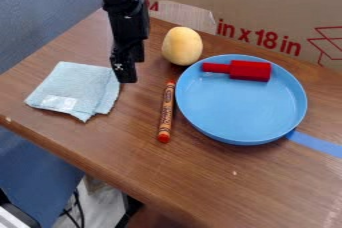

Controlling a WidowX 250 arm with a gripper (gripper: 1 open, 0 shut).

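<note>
My black gripper [126, 72] hangs low at the upper left of the wooden table, just beside the upper right corner of a folded pale blue cloth [72, 88]; whether its fingers are open or shut is hard to tell. To its right are a yellow, potato-like object [182, 45] and an orange crayon-like stick [167, 112] lying lengthwise. A blue plate [241, 107] at the right holds a red object with a handle [243, 70] near its far rim.
A cardboard box [267, 12] stands along the back. Blue tape [319, 144] runs right of the plate. The front of the table [227, 192] is clear, and its left edge drops away beside the cloth.
</note>
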